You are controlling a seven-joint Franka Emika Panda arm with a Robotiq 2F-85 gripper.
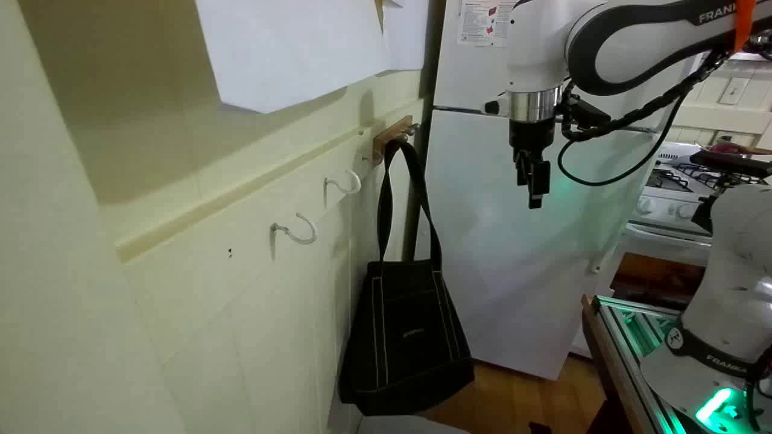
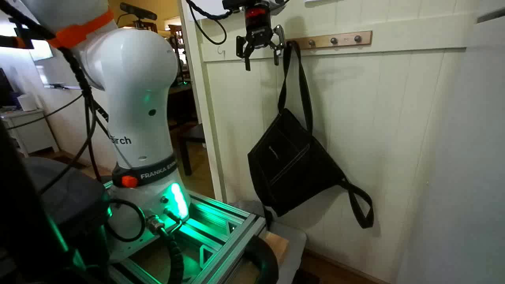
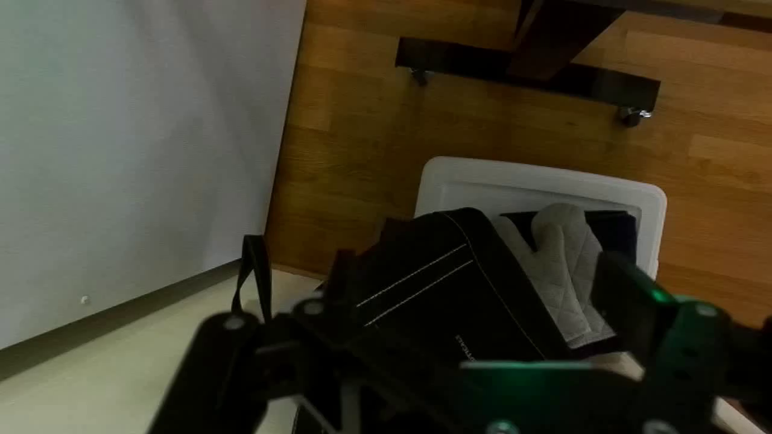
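Observation:
A black tote bag [image 1: 409,329] with pale stitching hangs against the wall. One of its straps [image 2: 305,90] loops up to the left end of the wooden peg rack [image 2: 348,39], where the exact peg is hidden. The other strap [image 2: 362,208] dangles loose at the bag's lower right. My gripper [image 2: 261,64] points down, open and empty, overlapping the top of the hung strap in exterior view 2. Exterior view 1 shows the gripper [image 1: 530,195] apart from the bag, in front of the fridge. From the wrist, the bag [image 3: 434,289] lies below my spread fingers [image 3: 619,282].
Two white hooks [image 1: 295,232] stick out of the wall left of the bag. A white fridge [image 1: 499,275] stands behind the gripper. On the floor sits a white bin [image 3: 535,177] with a grey oven mitt [image 3: 561,267]. White paper [image 1: 289,50] hangs above the hooks.

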